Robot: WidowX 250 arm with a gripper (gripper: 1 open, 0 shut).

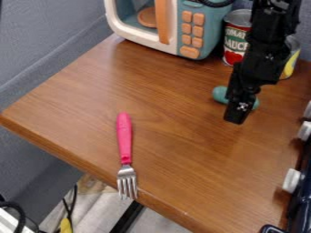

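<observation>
My black gripper (239,106) reaches down from the top right over the back right of the wooden table (158,127), low beside a teal object (220,94), which is partly hidden behind it. Whether the fingers are open or shut, or hold anything, I cannot tell. A fork with a pink handle (124,139) lies at the front left, tines toward the near edge.
A toy microwave (170,23) stands at the back, beside a red-labelled can (232,36) and a yellow can (289,64). A dark appliance with white knobs (295,200) lines the right edge. The middle and left of the table are otherwise clear.
</observation>
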